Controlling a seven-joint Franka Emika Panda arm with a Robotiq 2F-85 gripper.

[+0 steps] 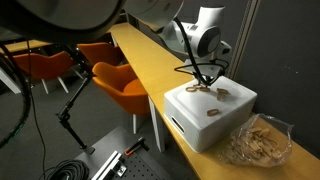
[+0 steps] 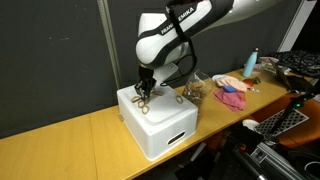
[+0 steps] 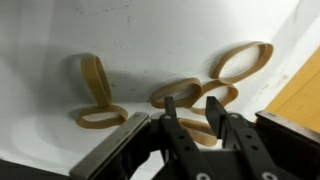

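Observation:
Several tan rubber bands lie loose on top of a white box [image 1: 205, 127]. In the wrist view, one band [image 3: 176, 84] lies just ahead of my gripper, whose two fingertips stand apart, close above the surface. Another band [image 3: 232, 95] touches or nearly touches it on the right, and a larger loop [image 3: 243, 80] lies beyond. To the left, a band [image 3: 96, 80] stretches upward, meeting a rounder one [image 3: 102, 123]. Part of one more is hidden under the fingers. No band is clearly gripped.
A clear plastic bag [image 1: 258, 142] of tan bands stands on the wooden table beside the box. In the second exterior view, a pink cloth [image 2: 232, 100] and a blue bottle [image 2: 250, 63] are farther right. Bare table [image 2: 60, 135] lies left of the box.

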